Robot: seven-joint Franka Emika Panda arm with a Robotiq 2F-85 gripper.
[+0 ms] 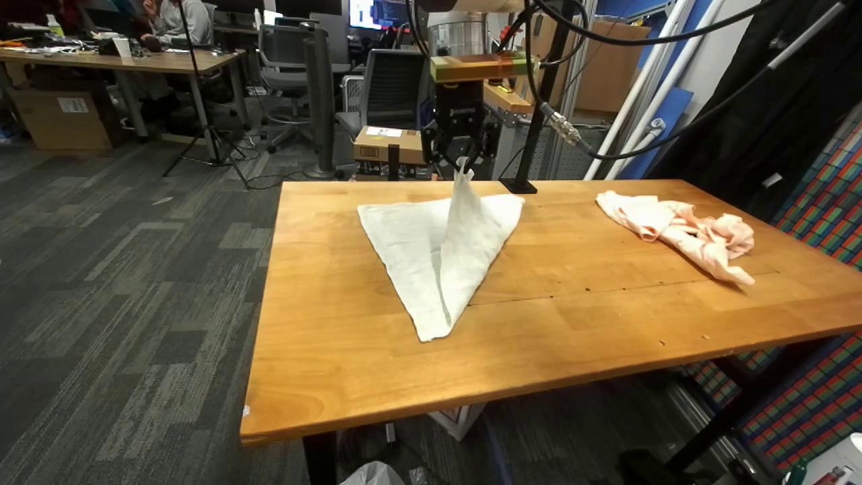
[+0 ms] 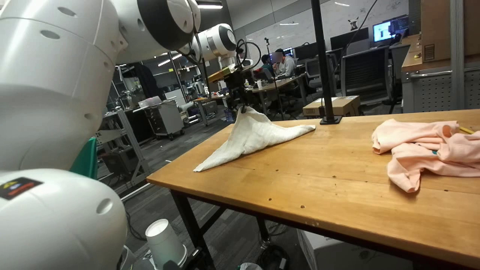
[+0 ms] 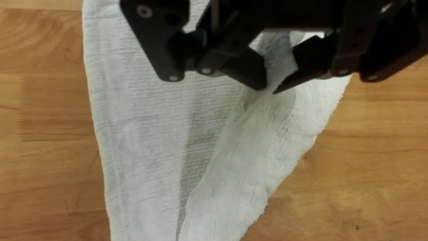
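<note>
A white cloth [image 1: 404, 234] lies on the wooden table, one part of it lifted into a peak. At that peak my gripper [image 1: 465, 162] is shut on a pinch of the fabric, above the tabletop. In the wrist view the raised flap [image 3: 240, 172] runs down from between the fingers and leans over the flat layer [image 3: 136, 160]. From the other side, the cloth [image 2: 252, 135] slopes from the gripper [image 2: 243, 108] down to corners resting on the table.
A crumpled pink cloth [image 1: 675, 230] lies at the right of the table [image 1: 566, 347]. A black post [image 2: 324, 67] stands clamped at the far edge, close to the white cloth. The front and middle of the table are bare.
</note>
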